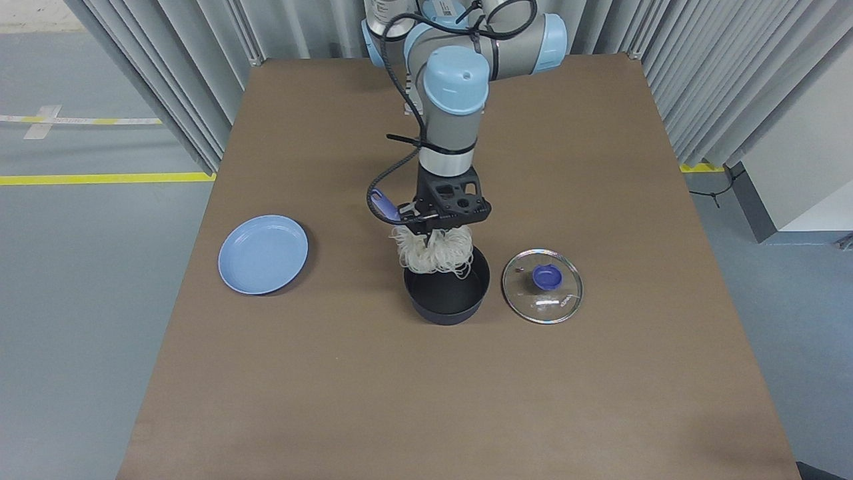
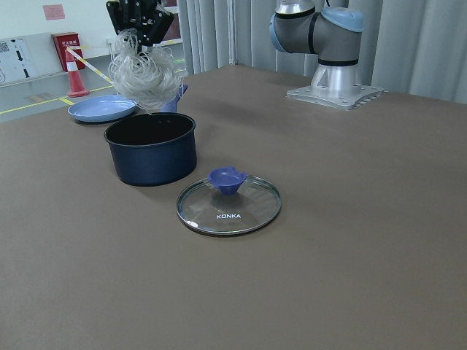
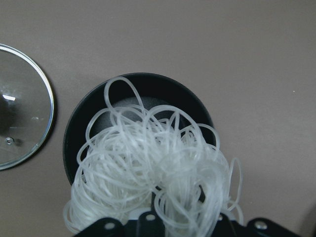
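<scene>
A bundle of pale, translucent noodle-like strands (image 1: 433,249) hangs from my black gripper (image 1: 428,228), which is shut on it, over the dark saucepan (image 1: 448,308). In the left view the bundle (image 2: 146,73) is just above the pot's opening; in the wrist view it (image 3: 148,163) covers much of the pot (image 3: 76,123) and hides the fingertips. The pot's blue handle (image 1: 384,204) is partly behind the gripper. The blue plate (image 1: 263,255) at the left is empty.
A glass lid (image 1: 542,304) with a blue knob lies right of the pot. The table (image 1: 448,392) is otherwise clear toward the front and sides. The arm's base (image 2: 336,91) stands at the back.
</scene>
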